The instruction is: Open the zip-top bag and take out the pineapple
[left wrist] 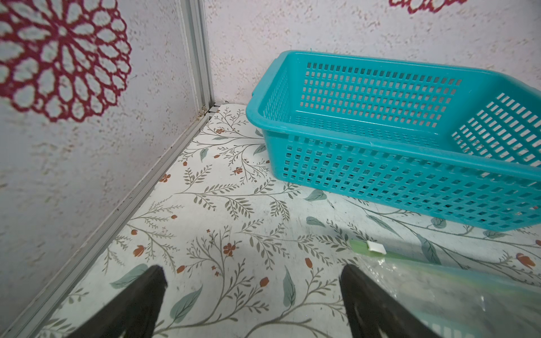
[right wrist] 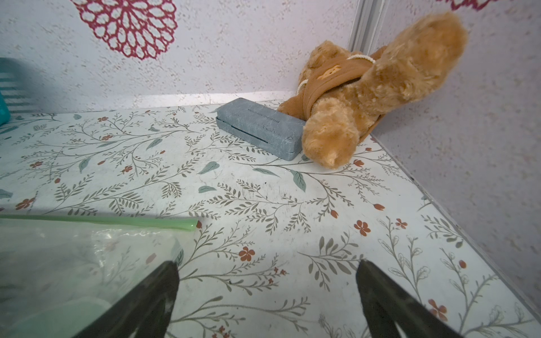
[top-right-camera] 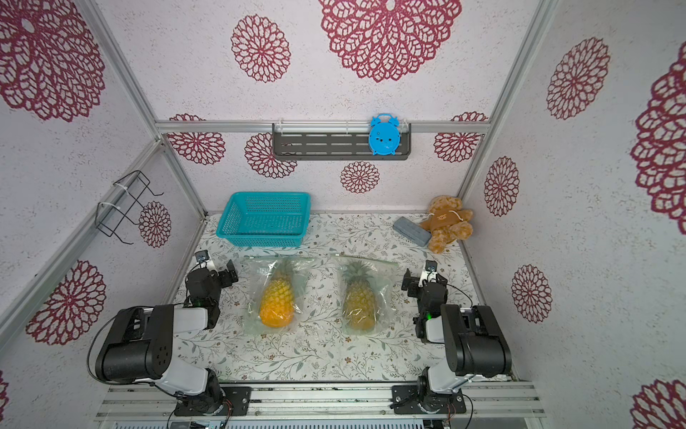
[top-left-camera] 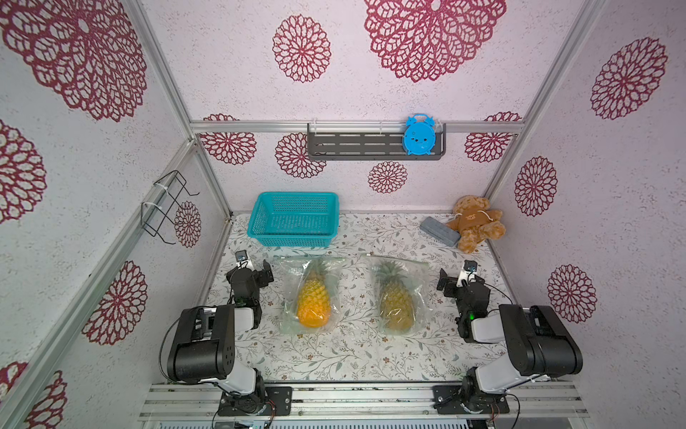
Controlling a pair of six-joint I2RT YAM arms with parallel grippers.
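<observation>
Two clear zip-top bags lie side by side on the table. The left bag [top-left-camera: 291, 286] holds a bright yellow pineapple [top-left-camera: 313, 301], the right bag [top-left-camera: 418, 289] a greener, duller pineapple [top-left-camera: 395, 304]; both have zips along the back edge. My left gripper stands open left of the yellow pineapple's bag, whose green zip strip [left wrist: 408, 258] shows in the left wrist view. My right gripper stands open right of the other bag, whose zip strip [right wrist: 141, 221] shows in the right wrist view. Neither holds anything.
A teal basket [top-left-camera: 293, 236] sits at the back left. A grey case [top-left-camera: 439, 230] and a teddy bear [top-left-camera: 475, 221] lie at the back right. A blue clock [top-left-camera: 418, 137] stands on the wall shelf [top-left-camera: 350, 153]. The back middle of the table is clear.
</observation>
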